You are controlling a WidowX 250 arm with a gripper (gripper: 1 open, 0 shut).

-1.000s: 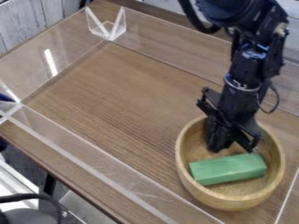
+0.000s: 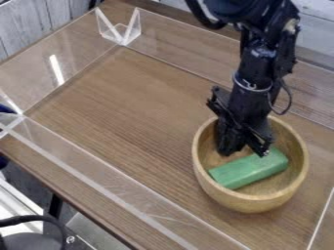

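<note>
A round wooden bowl [image 2: 279, 193] stands at the right front of the table. In it lies a green rectangular block [image 2: 248, 168], slanting from lower left to upper right. My black gripper [image 2: 239, 137] reaches down from the top right into the back of the bowl, its fingertips behind and above the block. It looks shut; whether anything thin is between the fingers is hidden.
The wooden table [image 2: 117, 127] is clear across the middle and left. A clear plastic holder [image 2: 119, 27] sits at the back left. Black cables lie at the lower left edge.
The bowl and my gripper have shifted slightly back and left. The block now sits higher in the view.
</note>
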